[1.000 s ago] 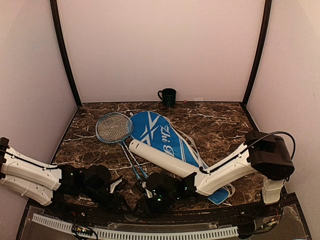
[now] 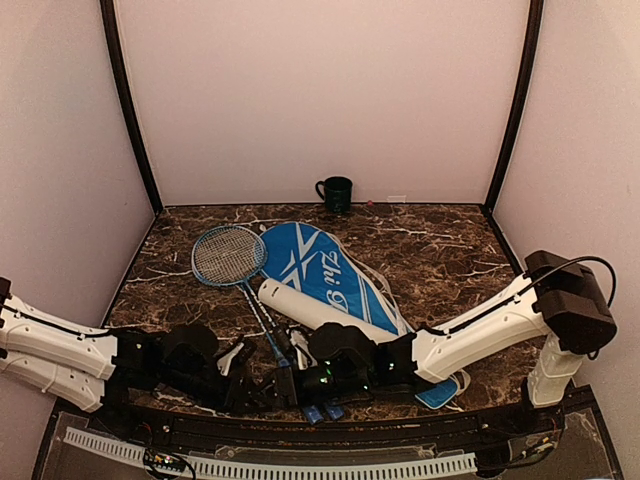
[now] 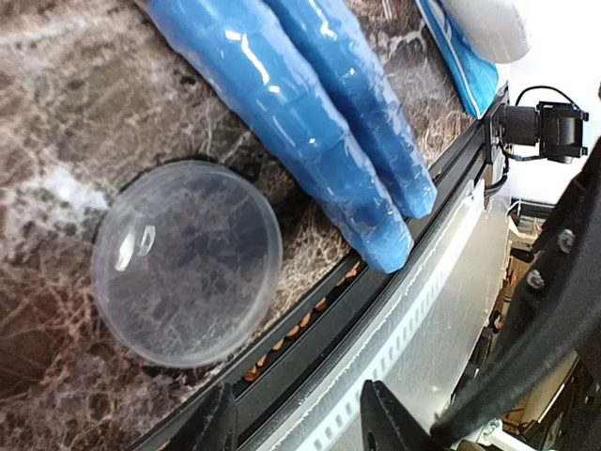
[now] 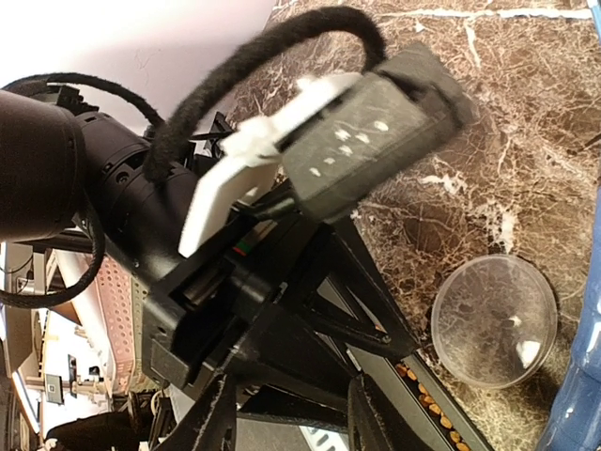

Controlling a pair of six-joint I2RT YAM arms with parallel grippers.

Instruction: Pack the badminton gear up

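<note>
A clear round lid (image 3: 188,263) lies flat on the marble table, left of the blue racket handles (image 3: 282,113). Just past it, my left gripper is partly open and empty. My right gripper also stands partly open, nothing visible between its fingers; the same lid (image 4: 495,319) lies off to its right. From above, both grippers crowd together near the front edge, hiding much of the handles. The racket head (image 2: 229,255) is at the back left. A white tube (image 2: 325,312) rests across the blue racket bag (image 2: 315,265).
A dark mug (image 2: 337,194) stands against the back wall. Along the front runs a black rail (image 2: 400,432). My two grippers are very close to each other. Bare table (image 2: 440,250) shows to the bag's right.
My right arm has shifted right and back from the front edge, uncovering the handle ends. My left gripper has moved slightly. The lid, earlier visible between the grippers, is hard to see from above now.
</note>
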